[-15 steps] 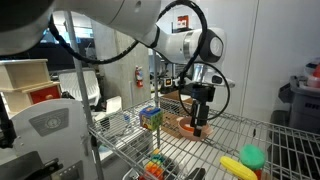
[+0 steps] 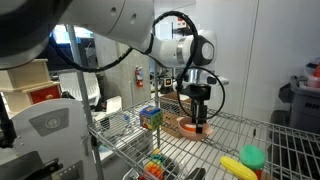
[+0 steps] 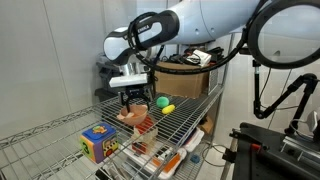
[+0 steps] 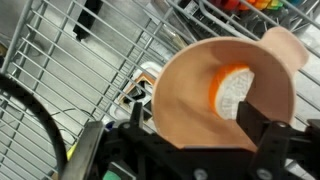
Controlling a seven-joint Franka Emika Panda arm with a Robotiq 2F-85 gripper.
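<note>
A pinkish-orange bowl (image 4: 185, 85) with a tab handle sits on the wire shelf, and inside it lies a white piece with an orange rim (image 4: 231, 91). The same bowl (image 3: 133, 116) shows under the arm in exterior view 2. Directly over the bowl, my gripper points down with its fingers wide apart. It is open, with nothing held between the fingers. In exterior view 1 the gripper (image 2: 201, 117) overlaps the bowl (image 2: 190, 127); whether a finger touches the bowl I cannot tell.
A blue-and-yellow box (image 3: 99, 142) stands on the wire rack near the bowl. A yellow object (image 2: 238, 167) and a green-topped container (image 2: 252, 157) lie to the right. Small colourful items (image 2: 155, 164) sit in front. Bare wire shelf (image 2: 225, 130) shows to the right of the bowl.
The gripper has tilted slightly and its fingertips have shifted a little to the right over the bowl. The bowl and other objects have stayed put.
</note>
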